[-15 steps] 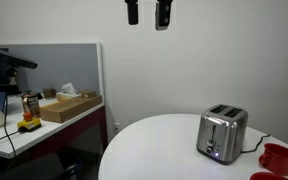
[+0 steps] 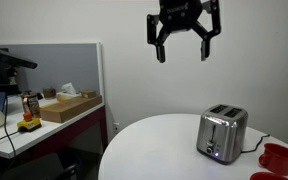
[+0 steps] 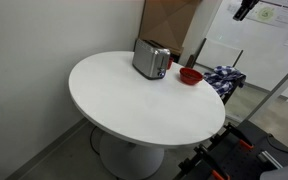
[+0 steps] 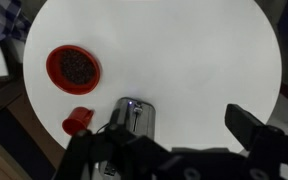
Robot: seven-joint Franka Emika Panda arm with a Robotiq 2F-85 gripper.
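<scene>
My gripper point(image 2: 183, 57) hangs high above the round white table, its two fingers spread wide with only bare wall visible between them in exterior view 1. A silver two-slot toaster point(image 2: 222, 134) stands upright on the table, lower and to the right of the gripper there. From the wrist, the toaster point(image 4: 139, 117) is seen from above, partly covered by the gripper. Beside it are a red mug point(image 4: 77, 121) and a red bowl point(image 4: 74, 68) with dark contents. Exterior view 2 shows the bowl point(image 3: 191, 75) to the right of the toaster point(image 3: 151, 59).
Much of the white table point(image 3: 124, 100) is bare. A cord runs from the toaster near the mug. At the left, a side bench holds a brown box point(image 2: 71, 108) and a yellow item point(image 2: 29, 126). Beyond the table lies a checkered cloth point(image 3: 224, 78).
The gripper has moved to the right and come lower in exterior view 1, with its fingers still apart. Toaster, mug and bowl stay where they were.
</scene>
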